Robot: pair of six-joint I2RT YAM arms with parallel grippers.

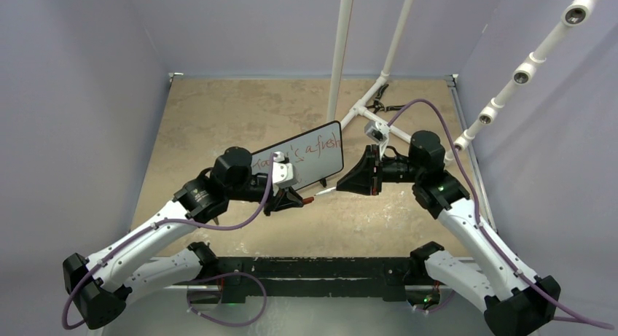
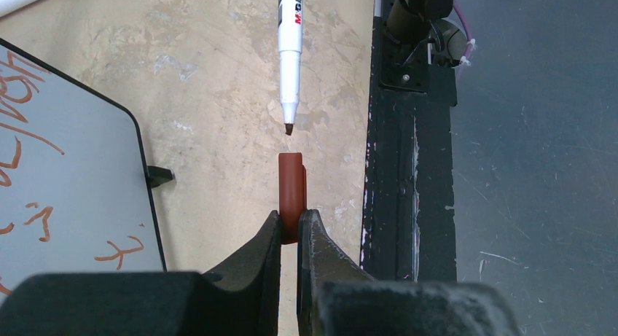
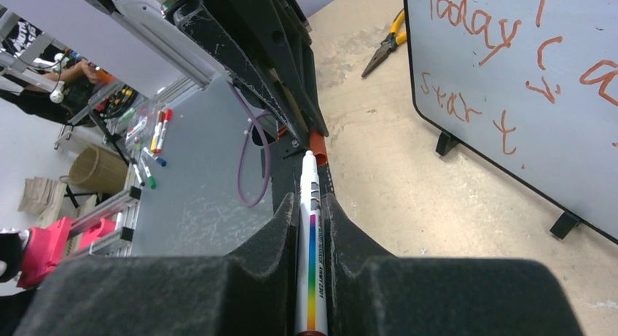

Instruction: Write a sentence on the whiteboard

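Observation:
My left gripper is shut on a brownish-red marker cap (image 2: 291,186), its far end pointing at the marker. A white marker (image 2: 290,63) sits in my right gripper, which is shut on its barrel. The marker's dark tip (image 2: 289,129) is bare and lies in line with the cap, with a short gap between them. Behind the arms stands the whiteboard (image 1: 317,165), bearing red handwriting; "Today's a fresh" reads in the top view, and "start" with more letters shows in the right wrist view. The left arm hides part of the board in the top view.
Small black feet (image 3: 565,224) hold the whiteboard up. Pliers with yellow handles (image 3: 386,46) lie off the board's left end, beneath the left arm. Bare tabletop (image 1: 291,234) stretches in front of the board.

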